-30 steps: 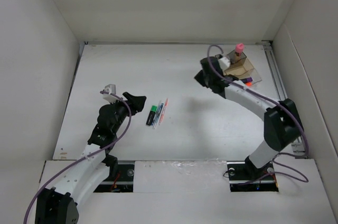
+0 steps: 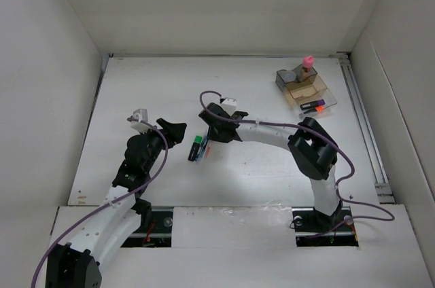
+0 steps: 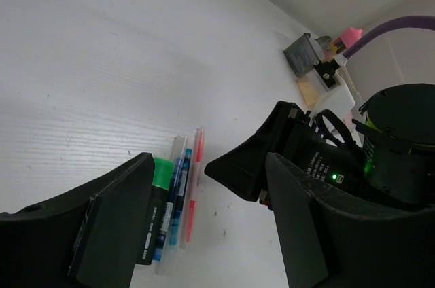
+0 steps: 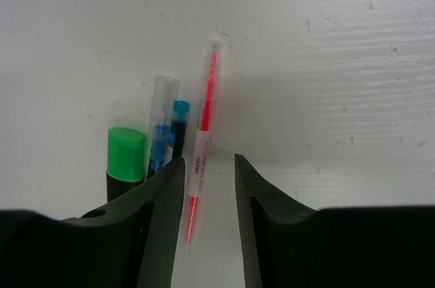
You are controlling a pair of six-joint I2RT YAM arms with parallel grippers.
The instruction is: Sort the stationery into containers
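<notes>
A red pen [image 4: 201, 154] lies beside blue pens [image 4: 160, 138] and a black marker with a green cap [image 4: 125, 157], on the white table. My right gripper stands open just over them, its fingertips around the red pen's line. My left gripper is open to the left of the group, nothing visible held. At the back right, a clear organizer [image 2: 326, 95] holds dark and orange items, with a grey compartment and a pink-topped item [image 2: 307, 62].
The right arm reaches across the table's middle. The left and back of the table [image 2: 170, 81] are otherwise clear. Walls enclose the back and sides.
My right gripper has swung left and forward from near the organizer to over the pens. The left arm has not visibly moved.
</notes>
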